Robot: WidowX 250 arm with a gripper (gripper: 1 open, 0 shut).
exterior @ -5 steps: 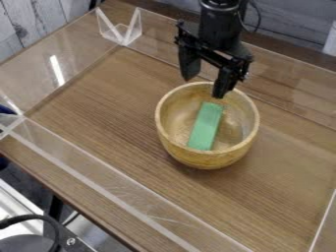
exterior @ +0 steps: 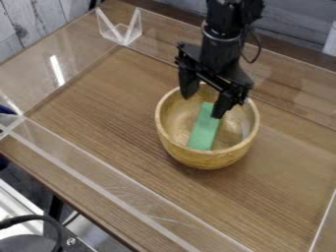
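A round tan bowl [exterior: 176, 131] stands on the wooden table, holding a green bar-shaped item [exterior: 205, 126] lying lengthwise. My black gripper [exterior: 210, 91] hangs over the back half of the bowl, open, its fingers spread downward around the rim's height, with nothing visible held between them.
A small clear container [exterior: 120, 27] sits at the back left. Black cables lie at the lower left corner. The wooden table [exterior: 105, 167] is bare to the left, right and front of the bowl.
The gripper has come down and forward toward the bowl, lower over its back half. The bowl and green item look essentially unmoved.
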